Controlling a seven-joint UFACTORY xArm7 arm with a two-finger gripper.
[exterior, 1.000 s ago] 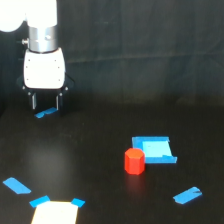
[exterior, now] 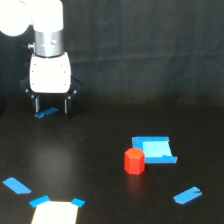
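A small red block [exterior: 135,161], with a rounded or many-sided outline, sits on the dark table right of centre. It overlaps the lower left edge of a pale square outlined in blue tape [exterior: 152,138]; from this angle I cannot tell whether it touches the square. High at the far left, well away from the block, is my white gripper [exterior: 53,105]. Its two dark fingers [exterior: 37,103] point down and stand wide apart, with nothing visible between them.
A cream square [exterior: 54,215] with blue tape at its corners lies at the bottom left edge. Loose blue tape strips mark the table at left [exterior: 16,186] and right [exterior: 186,195]. The table's middle is clear.
My gripper has shifted slightly to the right and a little lower in the view. The red block and the taped squares have stayed in place.
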